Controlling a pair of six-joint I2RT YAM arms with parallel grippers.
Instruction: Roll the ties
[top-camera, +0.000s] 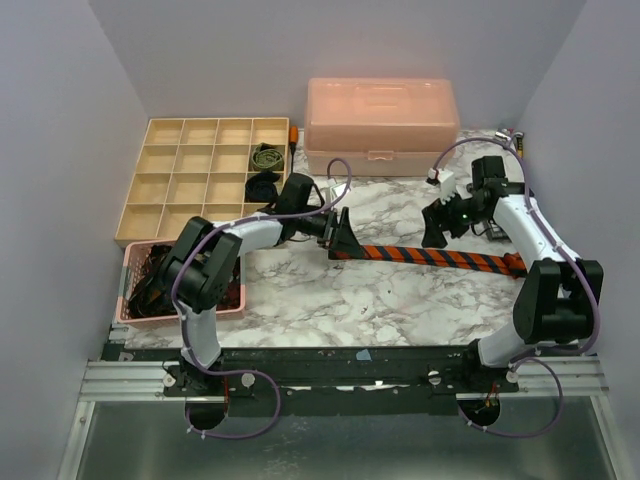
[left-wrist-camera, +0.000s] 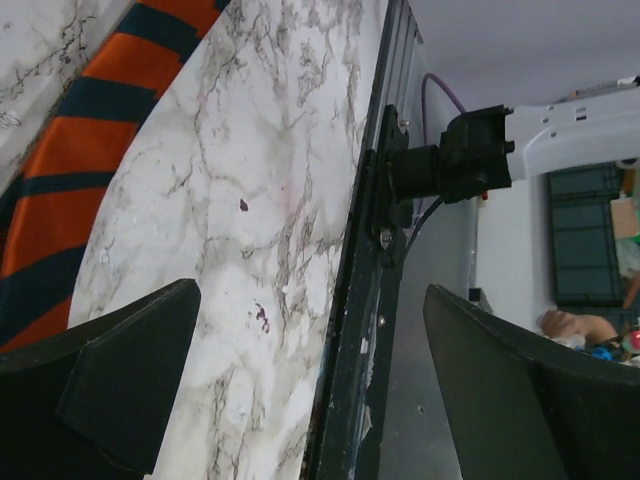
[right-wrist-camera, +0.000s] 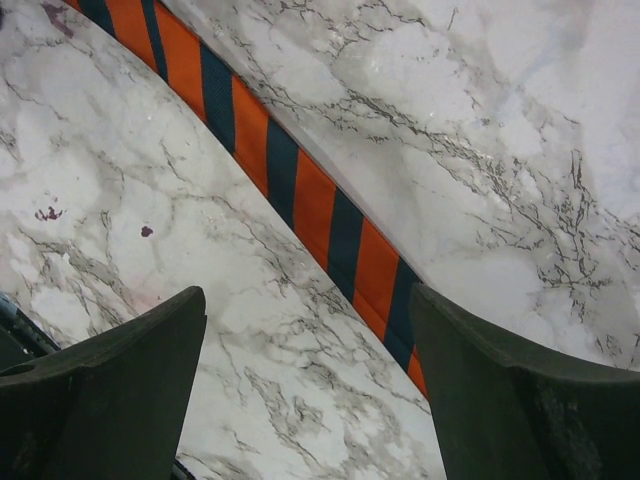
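An orange and dark striped tie (top-camera: 420, 256) lies flat and stretched out across the marble table, with a bunched lump (top-camera: 514, 265) at its right end. Over its left end my left gripper (top-camera: 343, 243) hangs open. In the left wrist view the striped tie (left-wrist-camera: 75, 145) runs along the left side, and nothing sits between the fingers. My right gripper (top-camera: 436, 231) is open too, just behind the middle of the tie. The right wrist view shows the tie (right-wrist-camera: 290, 180) slanting down between the open fingers, ungripped.
At the back left stands a wooden grid tray (top-camera: 185, 160) holding rolled green (top-camera: 267, 157) and black (top-camera: 262, 187) ties. A pink basket (top-camera: 230, 312) of dark ties is partly under my left arm. A pink lidded box (top-camera: 380, 115) stands behind. The front table is clear.
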